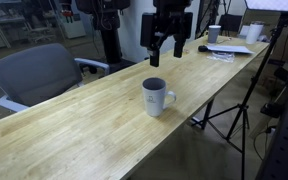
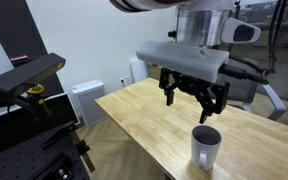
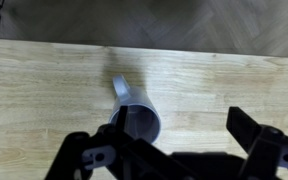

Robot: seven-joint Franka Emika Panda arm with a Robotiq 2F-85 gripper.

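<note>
A light grey mug point(image 1: 153, 102) stands upright on the wooden table point(image 1: 69, 140), its handle pointing right in exterior view 1. My gripper point(image 1: 166, 56) hangs above the table near the mug, open with nothing between its fingers. From exterior view 2, the gripper point(image 2: 188, 108) is higher than the mug point(image 2: 202, 158), with clear air between them. Looking down in the wrist view, the mug point(image 3: 148, 104) lies toward the left finger, which overlaps part of it; its handle points to the table edge. The right fingertip point(image 3: 242, 126) is over bare wood.
Near the far table end lie a clear plastic bag point(image 1: 222, 57) and some papers point(image 1: 230, 48), with cups beyond. A grey chair point(image 1: 34, 75) stands along one long side. A black tripod point(image 1: 246, 110) is by the other. Wood around the mug is clear.
</note>
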